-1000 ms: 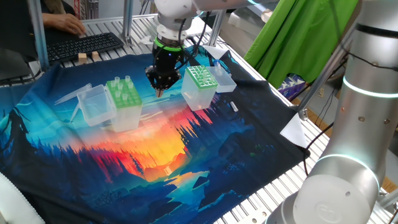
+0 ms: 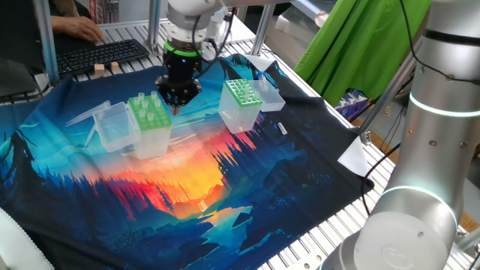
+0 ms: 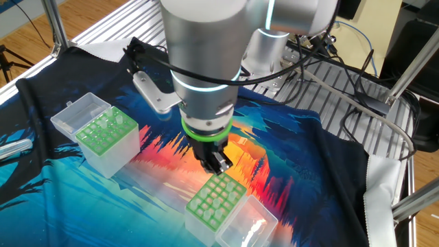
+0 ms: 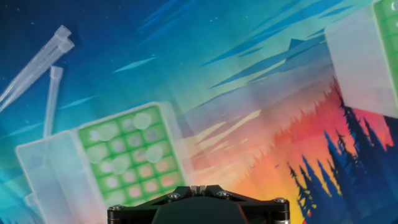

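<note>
My gripper (image 2: 175, 109) hangs above the cloth between two tip boxes, closer to the left one in exterior view 1. Its fingertips (image 4: 194, 190) meet at the bottom of the wrist view, with nothing showing between them. The nearer box has a green rack (image 2: 149, 111) with several clear tips standing in it, and its clear lid (image 2: 116, 125) lies open beside it. This same rack (image 4: 127, 152) is left of the gripper in the wrist view. A second box (image 2: 241, 116), also green-topped with an open lid (image 2: 268, 96), stands to the right; some tips show in its rack (image 3: 106, 130).
Loose clear tips (image 4: 38, 65) lie on the cloth beyond the nearer box's lid. The printed cloth (image 2: 202, 184) has folds, and its middle and front are bare. A keyboard (image 2: 103, 55) and a person's hand (image 2: 79, 28) are at the back left.
In exterior view 1 my gripper has moved left, away from the right box and towards the left one. Both boxes and the loose tips have stayed in place.
</note>
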